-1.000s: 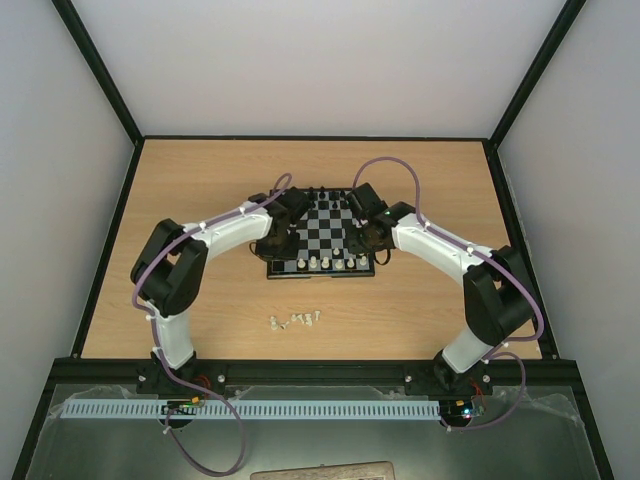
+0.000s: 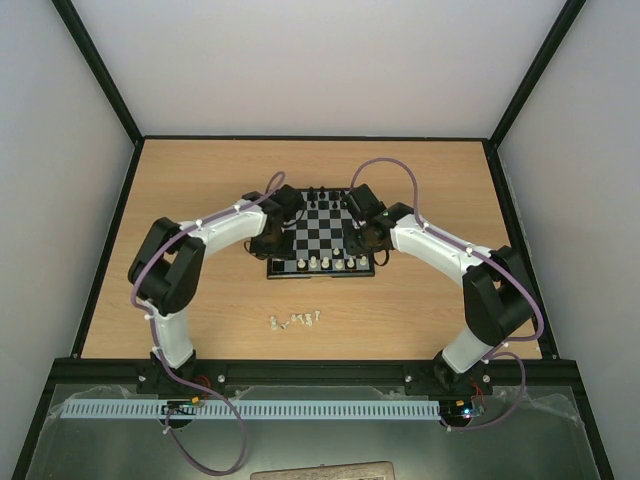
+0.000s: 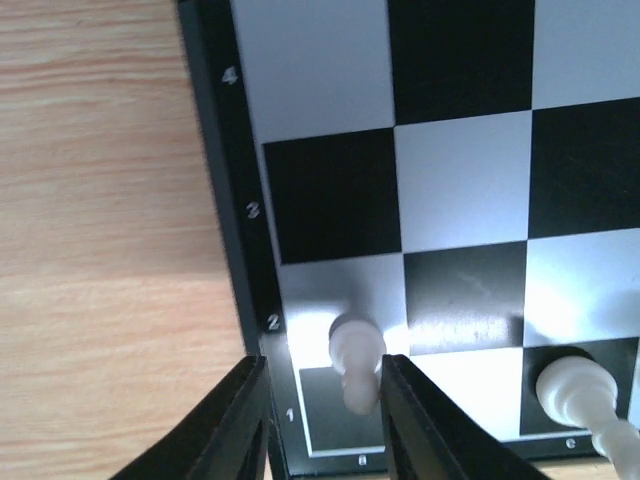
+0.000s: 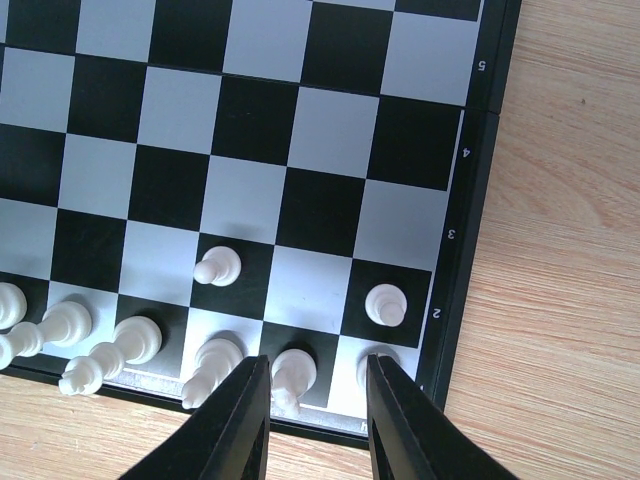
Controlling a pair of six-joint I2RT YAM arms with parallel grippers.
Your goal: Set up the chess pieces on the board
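The chessboard (image 2: 318, 232) lies mid-table, black pieces along its far side and white ones along its near side. In the left wrist view, a small white piece (image 3: 357, 347) stands near the lower edge of the edge-column square marked 2. My left gripper is open above it, the piece showing between the fingers, nearer the right one. My right gripper is open over the near right corner. A white piece (image 4: 294, 374) shows between its fingers, and another is partly behind the right finger (image 4: 385, 395). Two white pawns (image 4: 218, 267) (image 4: 386, 305) stand one row farther in.
Several loose white pieces (image 2: 296, 320) lie on bare table in front of the board. A tall white piece (image 3: 580, 392) stands to the right of the left gripper. Both arms hang over the board's sides. The middle squares look empty.
The left arm has shifted slightly left in the top view, its gripper staying over the board's left side. The right arm shows little or no movement. The loose pieces have not moved.
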